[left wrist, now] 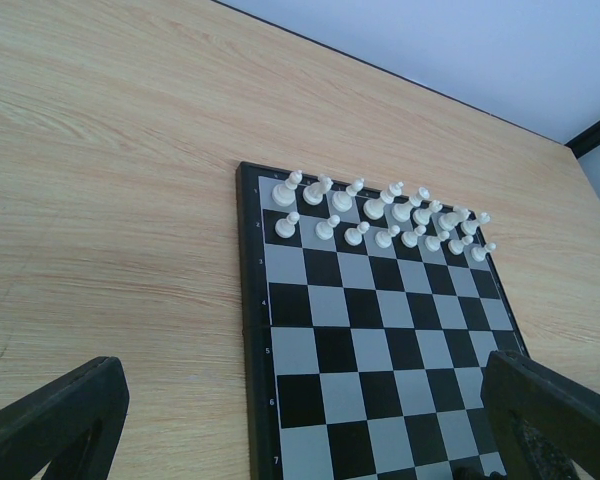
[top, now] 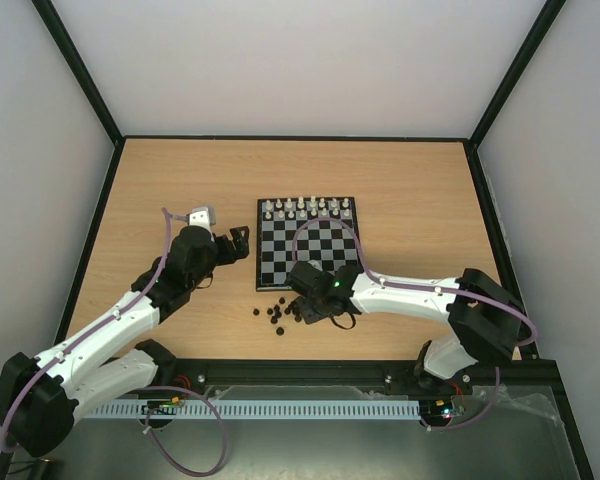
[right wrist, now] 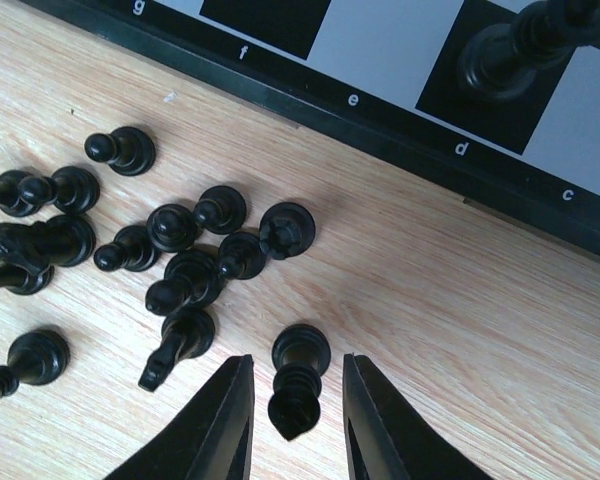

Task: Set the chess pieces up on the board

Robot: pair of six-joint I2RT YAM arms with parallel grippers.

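Note:
In the right wrist view my right gripper is part open over a black chess piece [right wrist: 298, 385] standing on the table. Bare gaps show on both sides of the piece, between it and the fingers. Loose black pieces [right wrist: 190, 275] stand to its left. A large black piece [right wrist: 510, 55] is on the chessboard [right wrist: 380, 125], on a dark square by the edge letter d. White pieces [left wrist: 375, 205] fill two rows at the board's far end. My left gripper stays open and empty, held left of the board.
The wooden table [top: 410, 200] is clear behind the board and to its right. The right forearm [top: 400, 295] reaches in low from the right, close to the board's near edge and covering part of it.

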